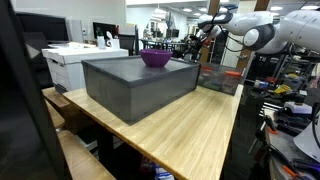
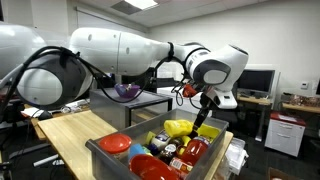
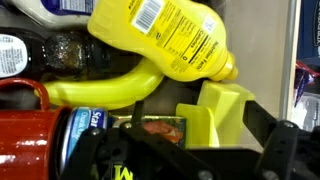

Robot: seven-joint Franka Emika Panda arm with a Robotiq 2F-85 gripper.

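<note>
My gripper is open above a crowded grey bin point(image 2: 105, 165), with its dark fingers at the lower edge of the wrist view. Below and between them shows a yellow block-like item point(image 3: 228, 105). A yellow mustard bottle point(image 3: 165, 35) lies on its side at the top. Under it curves a banana point(image 3: 115, 90), and a red mug point(image 3: 25, 145) fills the lower left. Small boxes or cans point(image 3: 85, 125) sit beside the mug, partly hidden. In exterior view 2 the white wrist point(image 2: 222, 72) hangs over the bin; the fingertips are hard to make out.
A purple bowl point(image 1: 156, 58) rests on the long grey box point(image 1: 140, 95) by the wooden table point(image 1: 180, 140), whose near part is clear. A dark bottle point(image 3: 50, 52) lies left of the mustard. The bin wall point(image 3: 272, 50) runs along the right.
</note>
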